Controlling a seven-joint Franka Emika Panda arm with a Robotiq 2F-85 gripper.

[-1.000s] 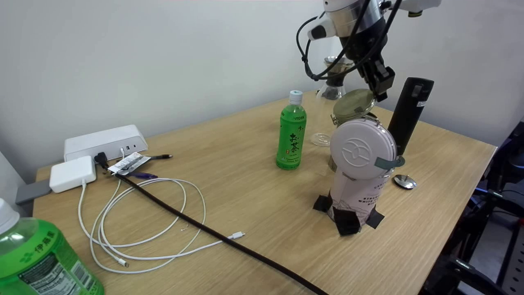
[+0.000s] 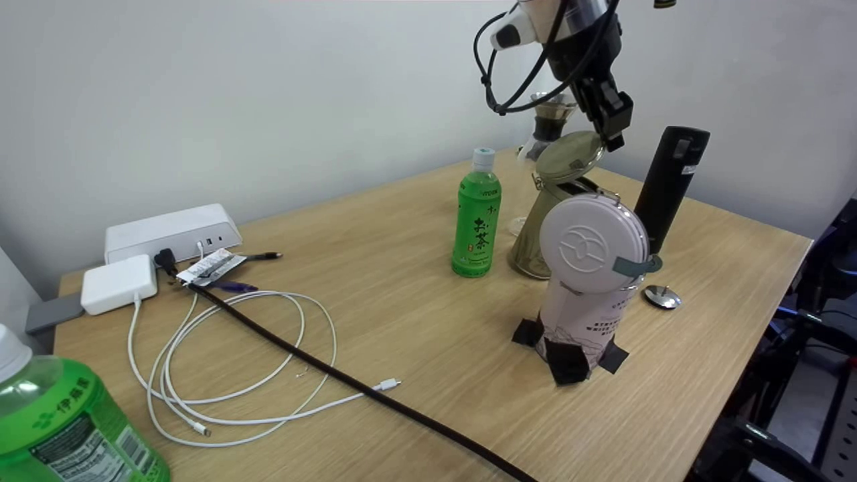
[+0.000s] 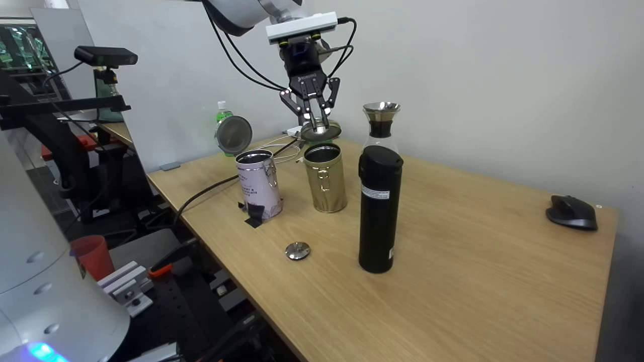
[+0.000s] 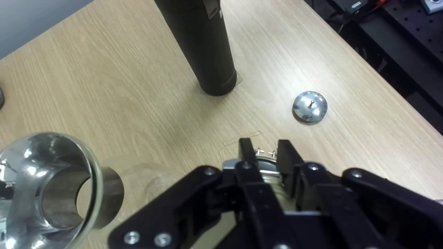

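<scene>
The gold canister (image 3: 326,181) stands on the table with its hinged lid (image 2: 568,157) swung up, its dark inside showing. My gripper (image 3: 320,125) is at the raised lid, shut on its edge. In the wrist view my gripper has a narrow gap between its fingers, with part of the lid and its metal rim behind and between them; the fingers hide most of the canister there. The pink canister (image 2: 584,321) stands beside the gold one, lid open, with black tape round its base.
A green tea bottle (image 2: 478,217) is close to the gold canister, with a glass carafe (image 3: 380,136) behind. Nearby stand a black bottle (image 3: 379,211) and a small metal lid (image 3: 297,250). Cables (image 2: 233,402) lie at the left; the table's far right is mostly clear.
In exterior view 1 the arm has moved left and slightly up. The gold canister and its raised lid have shifted left with it, closer to the green bottle and now covering part of the carafe.
</scene>
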